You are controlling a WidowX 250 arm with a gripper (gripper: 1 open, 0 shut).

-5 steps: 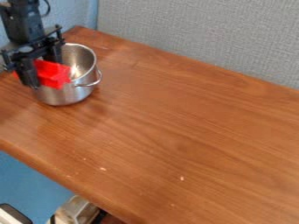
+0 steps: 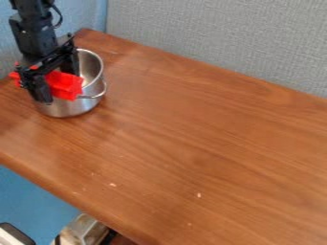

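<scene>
A steel pot (image 2: pixel 75 104) with a wire handle stands at the left end of the wooden table. My black gripper (image 2: pixel 45 77) is over the pot, at its left part. A red block-like object (image 2: pixel 65 84) is at the pot's top beside the fingers, with a red part also showing to their left. Whether the fingers touch it is unclear; their inner sides are partly hidden.
The wooden table (image 2: pixel 205 144) is clear to the right and front of the pot. A grey fabric wall (image 2: pixel 217 38) runs along the back. Metal hardware (image 2: pixel 83 230) sits below the near edge.
The gripper has shifted slightly, and red now shows to the left of its fingers as well. The pot has moved a little to the left since a second ago.
</scene>
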